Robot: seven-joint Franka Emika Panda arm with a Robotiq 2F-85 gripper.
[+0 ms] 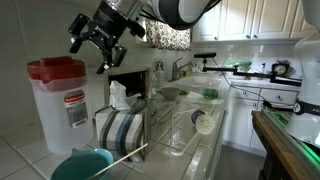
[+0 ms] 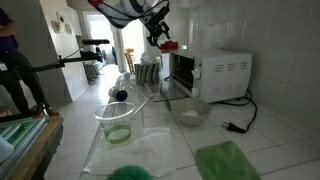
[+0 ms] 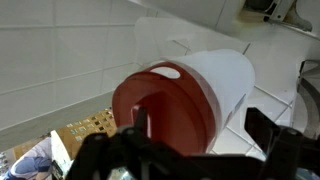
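Observation:
A white canister (image 1: 62,118) with a red lid (image 1: 57,70) stands by the tiled wall at the left in exterior view 1. Above and slightly right of that lid, my gripper (image 1: 88,57) points down, open and empty. In the wrist view the lid (image 3: 165,108) lies under the open gripper, and the canister's white side (image 3: 228,75) shows beyond it. The fingers appear apart from the lid. Only the red lid (image 2: 168,46) is clear in exterior view 2; the toaster oven hides most of the canister.
Right of the canister stands a striped tissue box (image 1: 122,133) with white tissue on top. A teal bowl (image 1: 84,165) sits in front. The toaster oven (image 2: 220,75), a bowl (image 2: 190,113) and a green cloth (image 2: 228,162) occupy the counter.

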